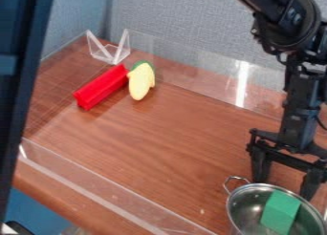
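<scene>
My gripper (284, 179) is at the right, low over the wooden table just behind a metal pot (248, 215), its two black fingers spread apart with nothing visible between them. A green block (280, 212) lies inside the pot, which is partly cut off by the bottom edge of the view. Toward the back left lie a red bar (102, 86) and a yellow corn-like toy (141, 81) with a green tip.
A clear plastic stand (107, 48) is in the back left corner. Transparent walls edge the table (153, 153). The middle of the table is bare. A dark shape fills the left edge.
</scene>
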